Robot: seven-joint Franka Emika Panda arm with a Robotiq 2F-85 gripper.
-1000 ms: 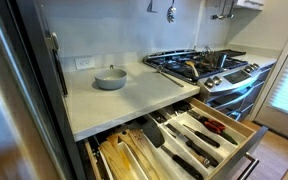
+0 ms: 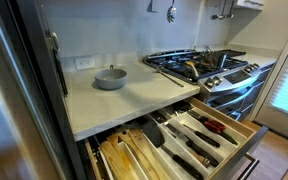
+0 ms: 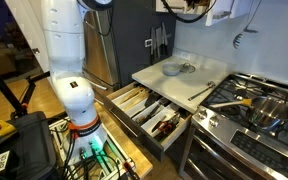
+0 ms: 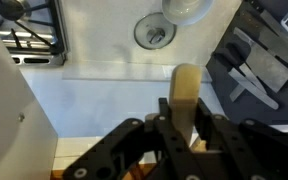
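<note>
My gripper is shut on a tan wooden piece (image 4: 186,84), which looks like part of a utensil and points up in the wrist view. What its lower part looks like is hidden by the dark fingers. In exterior view 2 the white arm (image 3: 189,15) reaches up out of the top, and its end is hard to make out there. No part of the arm shows in exterior view 1.
An open drawer (image 2: 216,172) holds wooden utensils (image 2: 119,155) and several dark-handled tools. A grey bowl (image 2: 110,78) sits on the otherwise mostly clear counter (image 2: 114,108). The stove (image 2: 209,75) carries a pot (image 3: 269,112). A ladle (image 2: 171,14) hangs on the wall.
</note>
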